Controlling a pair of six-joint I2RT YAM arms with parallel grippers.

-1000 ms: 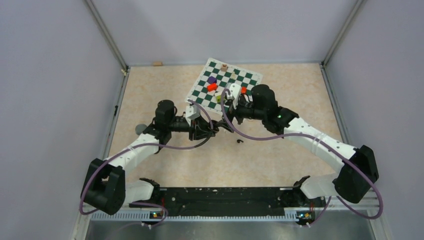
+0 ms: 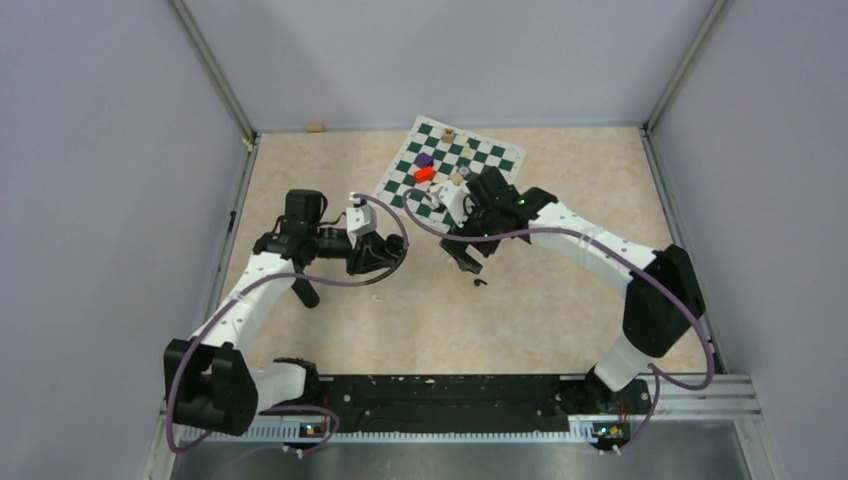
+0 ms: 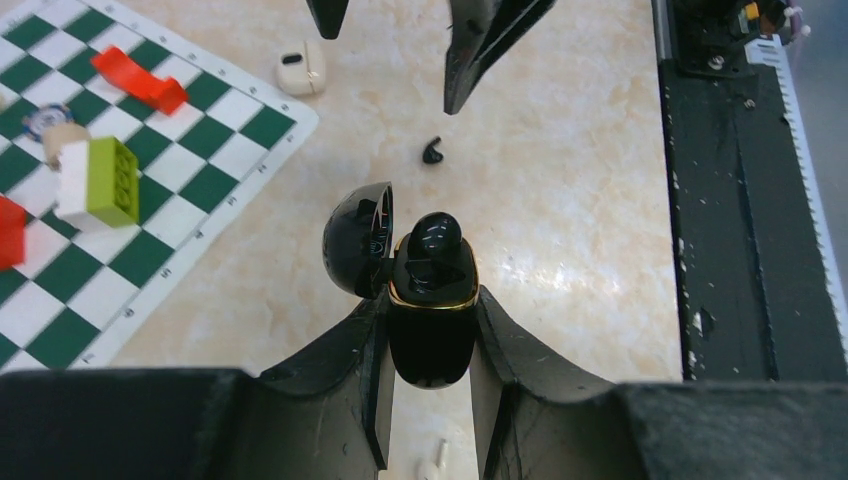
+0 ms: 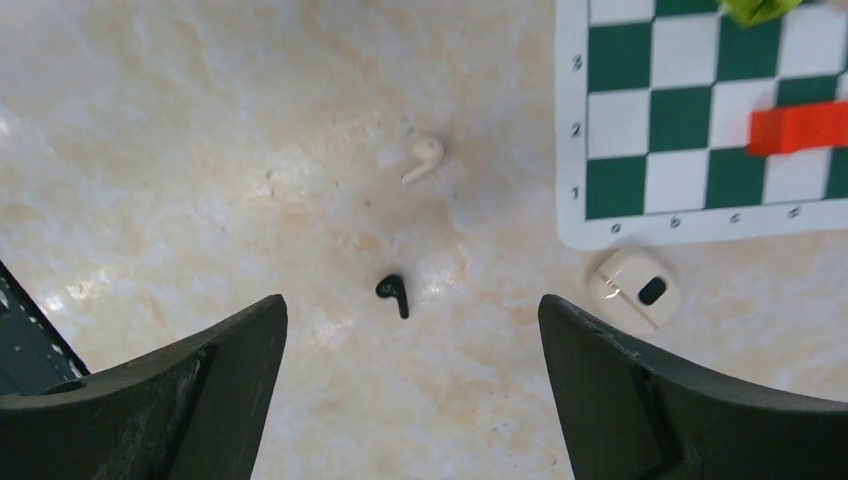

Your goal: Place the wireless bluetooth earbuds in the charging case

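My left gripper is shut on an open black charging case (image 3: pixel 432 335), held upright, with a glossy black earbud (image 3: pixel 436 232) in or on its top. A second black earbud (image 4: pixel 394 290) lies on the table, below my open right gripper, whose fingers hold nothing. A white earbud (image 4: pixel 428 155) lies farther from it, and a white case (image 4: pixel 632 292) sits beside the checkered board.
The checkered board (image 2: pixel 410 160) at the back holds blocks, including a red piece (image 2: pixel 424 175) and a green-white brick (image 3: pixel 110 182). The front-middle table is clear up to the dark front rail (image 2: pixel 440 400).
My left arm has drawn back to the left with the case. My right arm has moved away from the case and now faces down over the table.
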